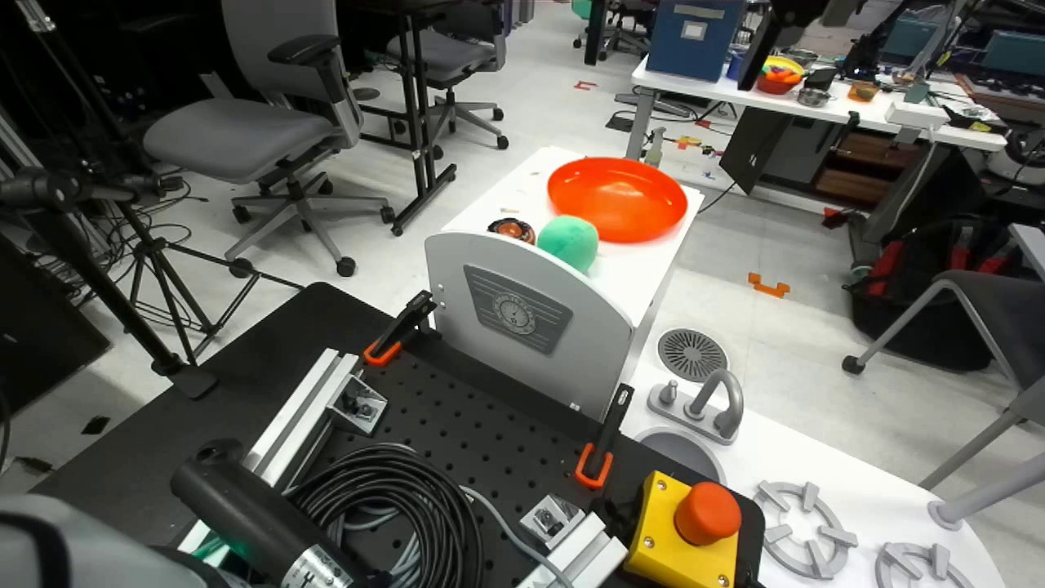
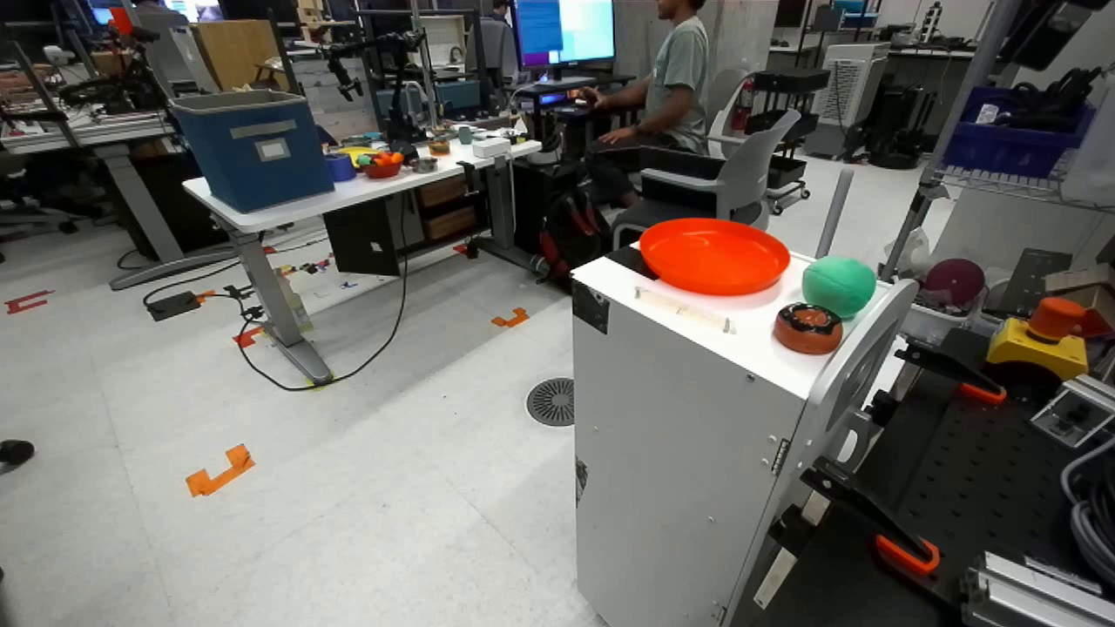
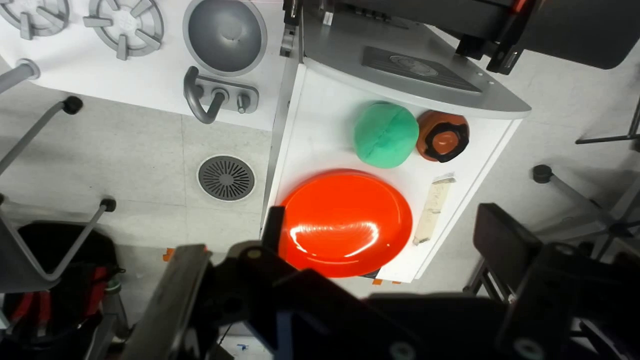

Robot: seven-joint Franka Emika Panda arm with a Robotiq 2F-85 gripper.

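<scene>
My gripper is open, its dark fingers point(image 3: 274, 229) wide apart with nothing held between them. In exterior view 1 only the tips of the gripper point(image 1: 671, 73) come in at the top edge, above the cabinet. On the white cabinet top lies a shallow orange-red dish point(image 3: 346, 223), empty. Toward the grey back panel sits a green rounded soft object point(image 3: 385, 135). Right beside it in the wrist view is a brown round object point(image 3: 444, 137) with a black ragged ring on top.
The grey upright panel point(image 1: 529, 318) borders one side of the white cabinet top point(image 2: 627, 273). A tape strip point(image 3: 433, 210) lies near its edge. A toy sink point(image 3: 225, 37) with a tap and burners point(image 3: 126, 27) are alongside. An emergency stop point(image 1: 707, 514) sits on the black table.
</scene>
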